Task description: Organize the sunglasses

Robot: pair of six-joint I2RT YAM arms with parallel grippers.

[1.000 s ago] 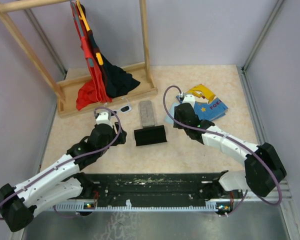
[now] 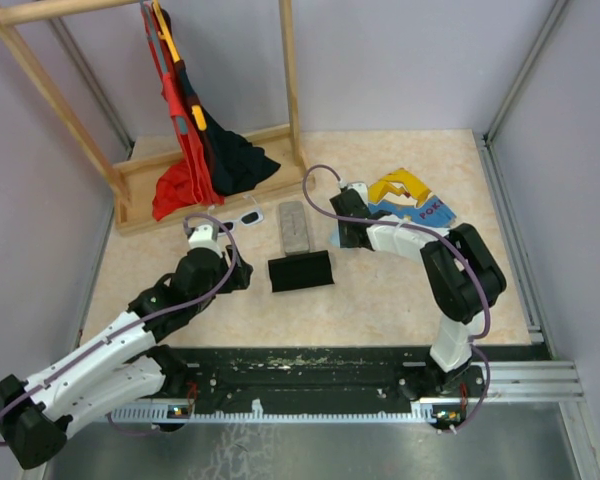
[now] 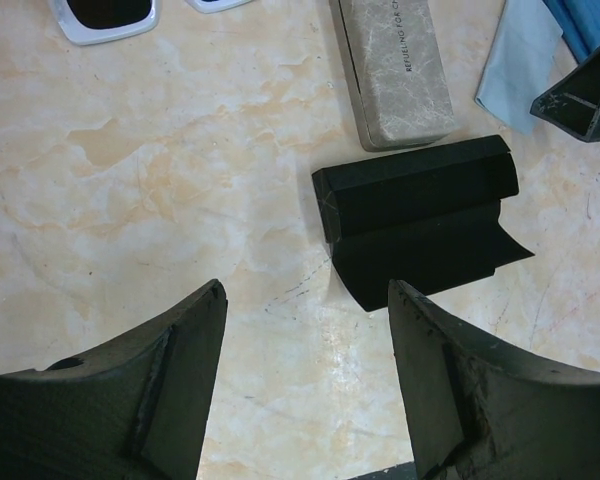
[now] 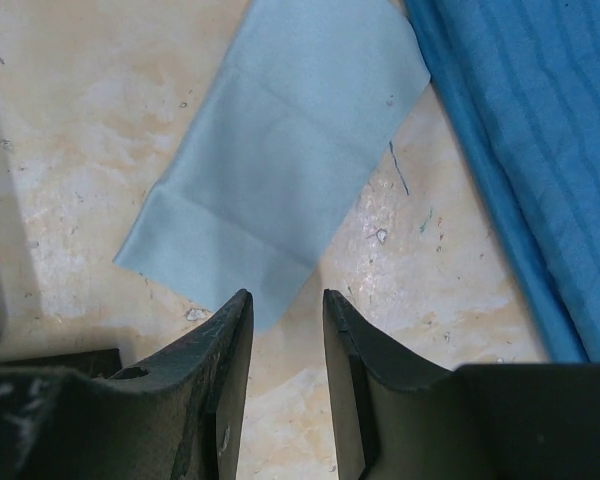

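Observation:
White-framed sunglasses (image 3: 110, 18) lie on the table at the back left, partly cut off by the left wrist view's top edge. A black glasses case (image 3: 420, 210) stands with its flap open, beside a grey box (image 3: 395, 70) with printed lettering. The light blue cloth (image 4: 250, 170) lies flat, its lower corner in front of my right gripper. That gripper is part open, its fingers apart with no cloth visibly pinched between them. My left gripper hangs open and empty over bare table, left of the case.
A wooden rack (image 2: 130, 185) with red and dark clothes stands at the back left. Folded blue and yellow fabric (image 2: 430, 212) lies at the back right. The table's front (image 2: 270, 325) is clear.
My right arm has moved left and a little towards the back, so its gripper is now over the light blue cloth. The left arm stays in place.

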